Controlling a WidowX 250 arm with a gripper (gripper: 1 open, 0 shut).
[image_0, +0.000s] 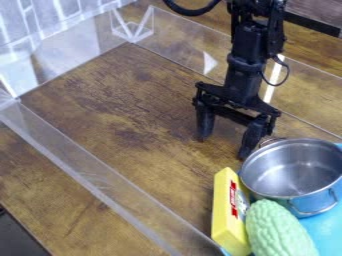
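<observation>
My black gripper (226, 132) hangs low over the wooden table, right of centre, just behind and left of a steel pot (291, 178). Its two fingers stand apart with no object visible between them. The pot sits at the right edge, beside a yellow box (230, 211) and a green corn-like object (282, 231) in the lower right corner.
A blue surface (325, 230) lies under the objects at the lower right. Clear low walls (100, 195) border the table. The left and middle of the wooden table (114, 110) are bare.
</observation>
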